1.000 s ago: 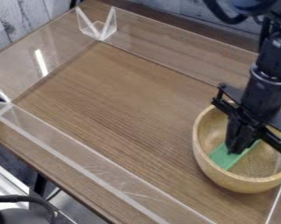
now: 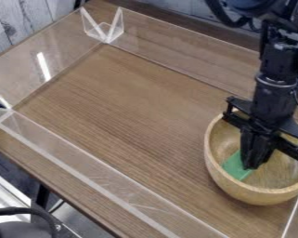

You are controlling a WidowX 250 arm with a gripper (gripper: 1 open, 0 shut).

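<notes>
A tan bowl (image 2: 248, 191) sits at the right of the wooden table. A green object (image 2: 234, 168) lies inside it, partly hidden by my black gripper (image 2: 251, 153), which reaches down into the bowl from the upper right. The gripper looks shut; whether anything is between its fingertips cannot be told, as they are dark and overlap the green object.
The wooden table (image 2: 114, 102) is clear across its middle and left, with clear plastic corner pieces at its edges. Dark cables and equipment lie off the table at the lower left.
My gripper has shifted and turned slightly within the bowl, its fingertips staying over the green object. The bowl has barely moved.
</notes>
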